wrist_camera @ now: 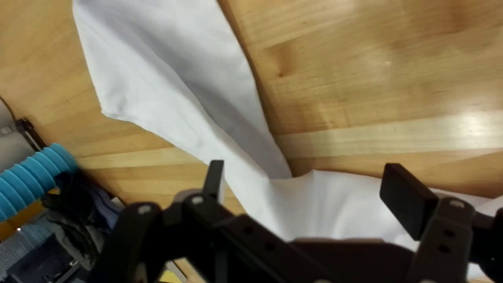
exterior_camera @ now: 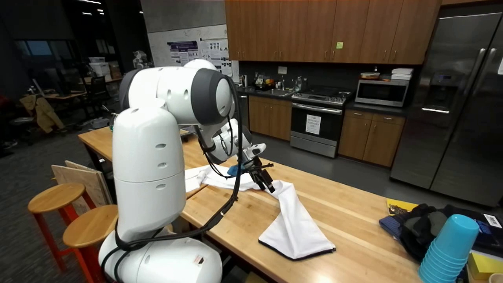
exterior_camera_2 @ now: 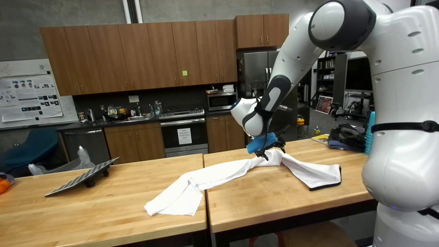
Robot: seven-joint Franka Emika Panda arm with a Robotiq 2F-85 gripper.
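A long white cloth (exterior_camera_2: 222,173) lies bunched in a bent strip across the wooden table, crossing the seam between two tabletops. Its spread end (exterior_camera: 294,228) has a dark hem and points toward the front right. My gripper (exterior_camera: 267,188) is tilted downward over the middle of the strip, close to the fabric. In the wrist view the gripper is open, its two dark fingers wide apart. White cloth (wrist_camera: 325,203) passes below and between them, not pinched. Whether the fingertips touch the cloth or the tabletop, I cannot tell.
Stacked blue cups (exterior_camera: 445,250) and a pile of dark clothing (exterior_camera: 417,226) occupy the table's right end. A tilted dark panel (exterior_camera_2: 84,177) stands on the left tabletop. Bare wood (exterior_camera: 358,207) lies on both sides of the cloth.
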